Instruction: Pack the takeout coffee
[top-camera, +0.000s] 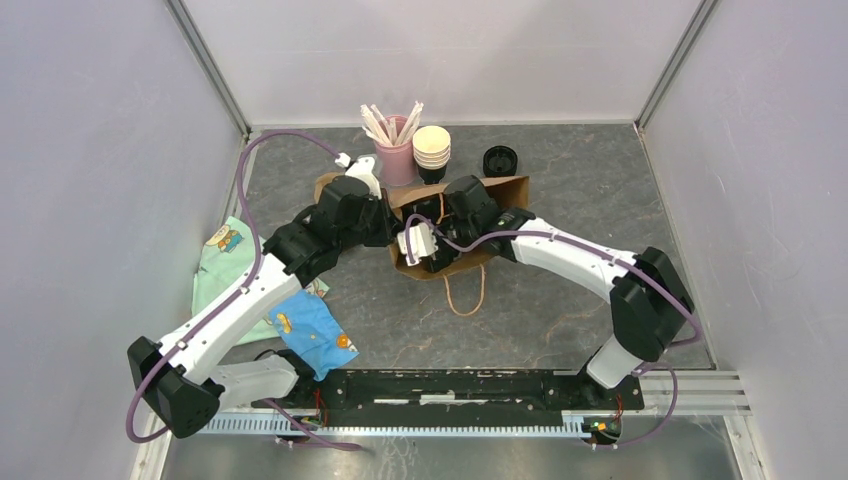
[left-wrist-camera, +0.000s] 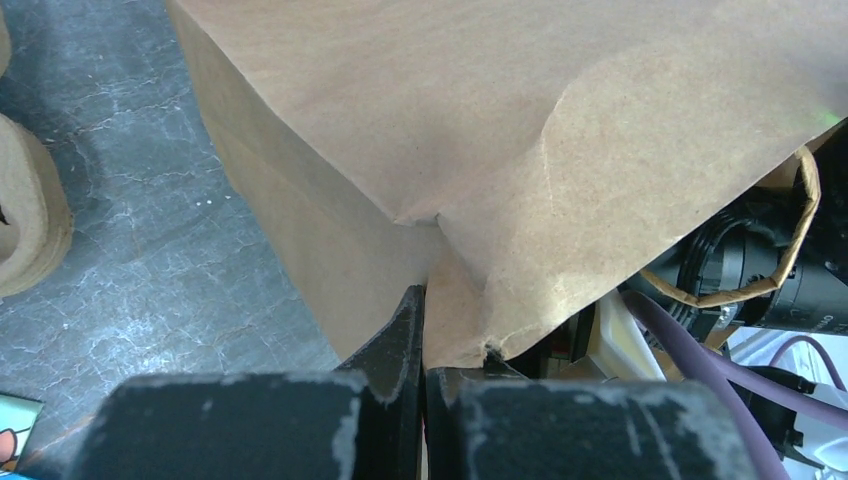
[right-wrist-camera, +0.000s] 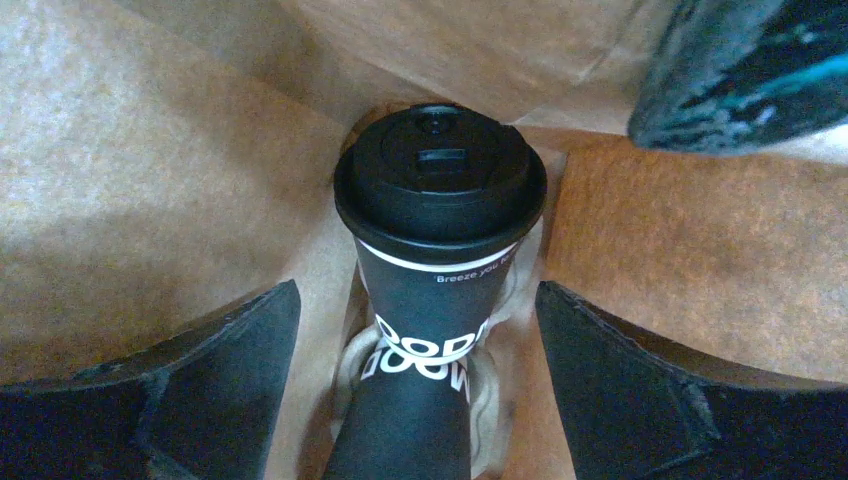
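Observation:
A brown paper bag (top-camera: 470, 268) stands mid-table with its top open. My left gripper is shut on the bag's edge, as the left wrist view shows, with crumpled paper at its fingertips. My right arm reaches into the bag from above. Inside, in the right wrist view, a lidded black coffee cup (right-wrist-camera: 440, 280) stands upright in a pulp carrier (right-wrist-camera: 485, 410). My right gripper is open, its fingers either side of the cup and apart from it.
Behind the bag are a pink straw holder (top-camera: 396, 160), a cup stack (top-camera: 432, 150) and black lids (top-camera: 500, 163). Cloths (top-camera: 310, 330) lie front left. The right of the table is clear.

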